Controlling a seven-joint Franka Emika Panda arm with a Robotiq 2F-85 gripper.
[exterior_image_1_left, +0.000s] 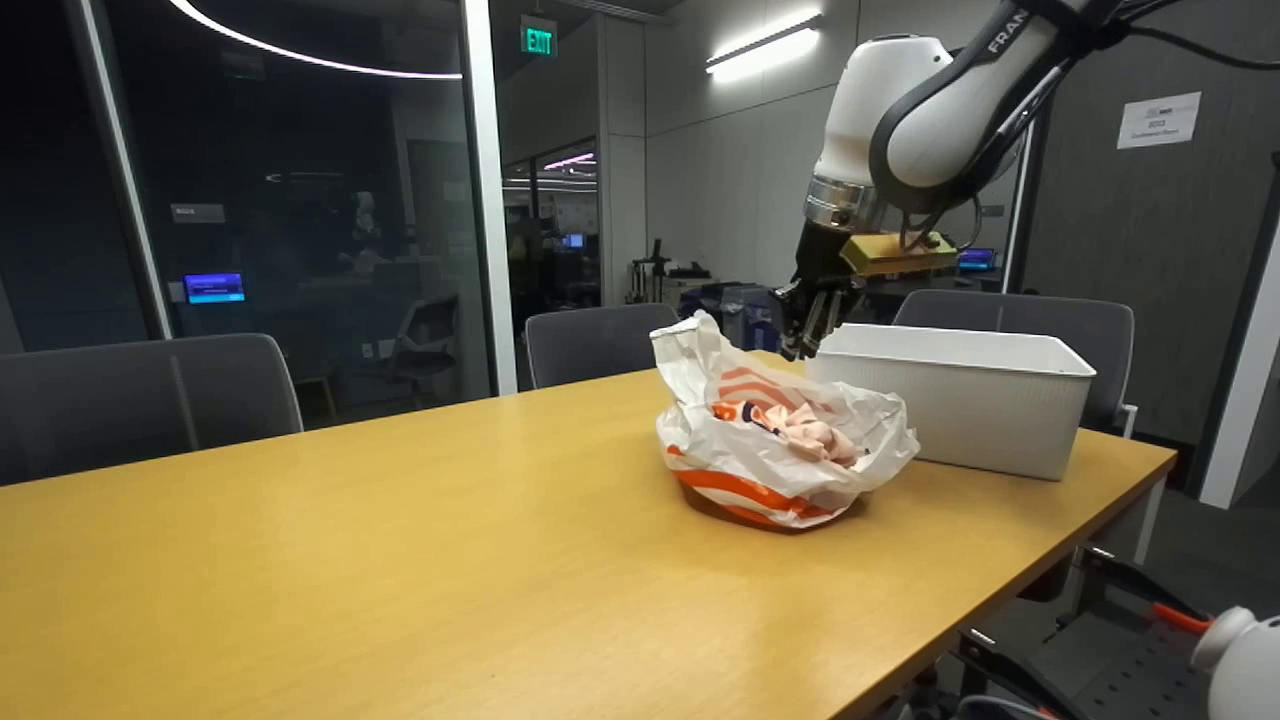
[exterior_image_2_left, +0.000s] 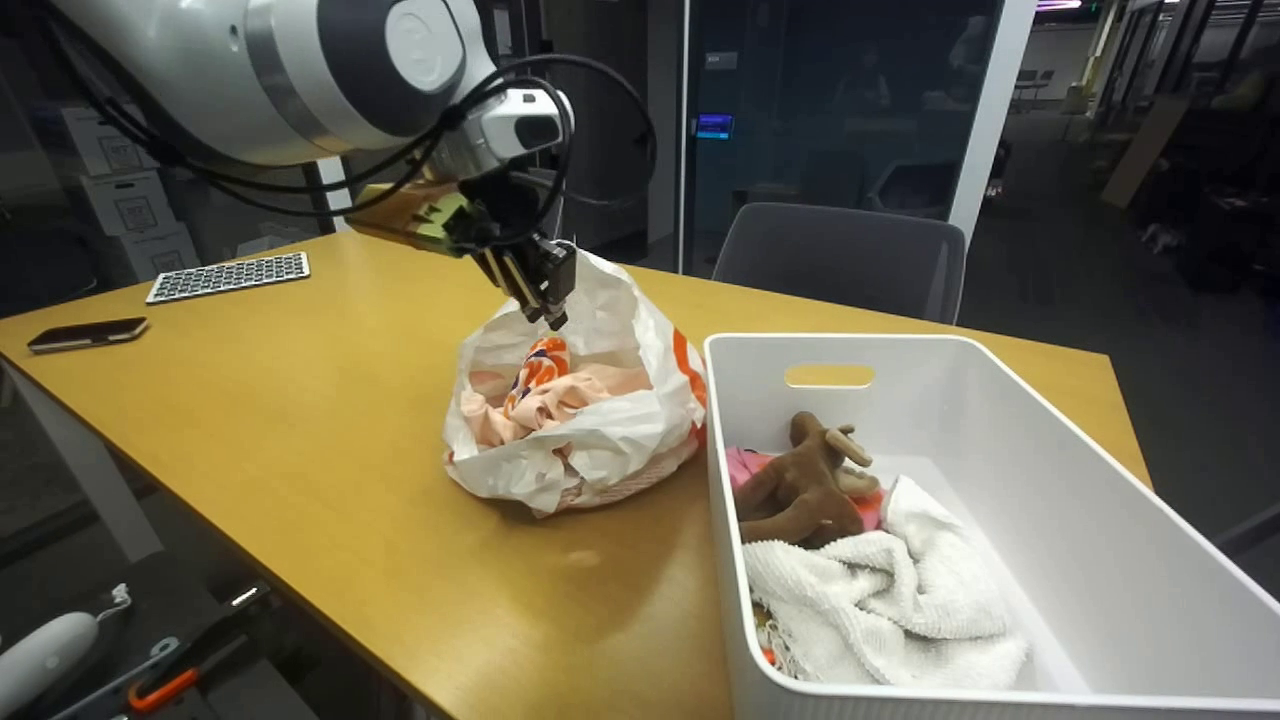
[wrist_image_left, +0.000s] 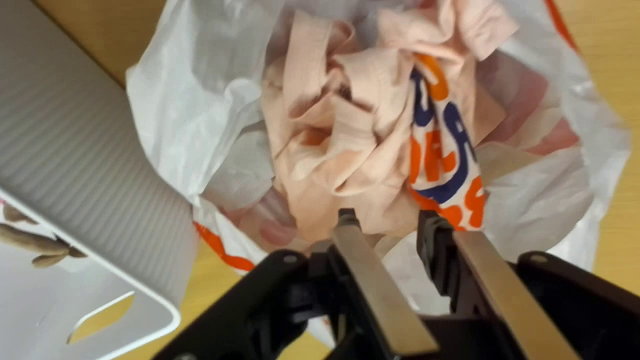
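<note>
A white plastic bag with orange stripes stands on the table with its mouth spread wide. Inside it lies a crumpled pale pink cloth, and a strip printed in orange and navy shows beside the cloth. My gripper hangs over the bag's mouth, its fingers part way apart. No object shows between the fingertips, and in the second exterior view the gripper is above the cloth, clear of it.
Right beside the bag is a white bin holding a brown plush toy and a white towel. A keyboard and a phone lie on the far side of the table. Much of the tabletop is bare.
</note>
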